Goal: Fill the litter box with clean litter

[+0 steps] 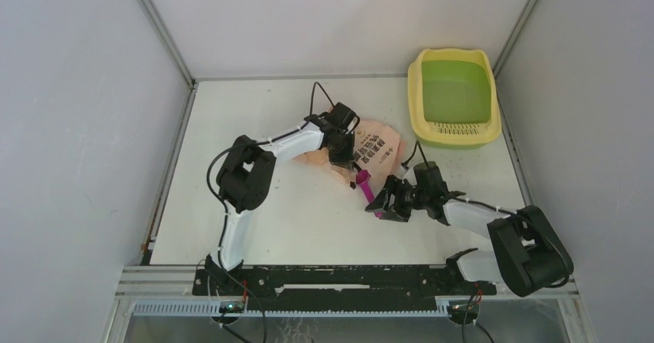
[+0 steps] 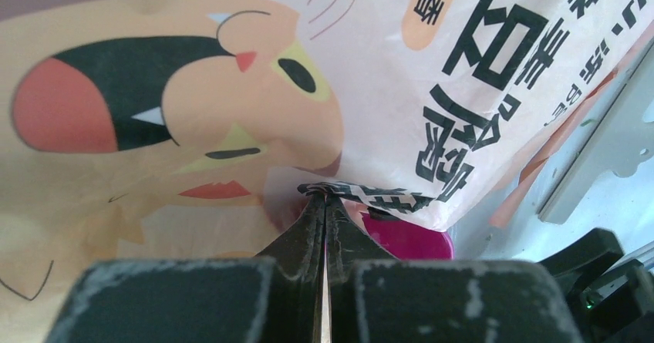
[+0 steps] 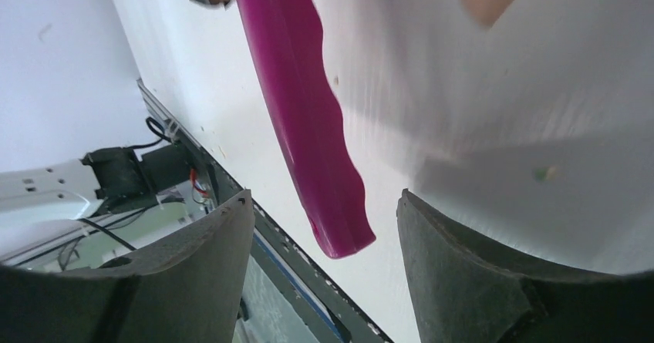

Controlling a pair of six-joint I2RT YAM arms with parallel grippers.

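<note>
The litter bag (image 1: 370, 146), pink with a cat print, lies at the table's middle. My left gripper is shut on the bag's edge. A magenta scoop stretches from beside that grip toward the table front; its head (image 2: 409, 239) shows partly under the bag in the left wrist view. My right gripper is open around the scoop's handle end, which appears between the fingers; whether they touch it cannot be told. The yellow-green litter box (image 1: 455, 89) stands at the back right, with no litter visible in it.
The table's left and front middle (image 1: 301, 227) are mostly clear. A grey flat piece (image 2: 598, 135) lies beside the bag in the left wrist view. The white walls enclose the back and sides.
</note>
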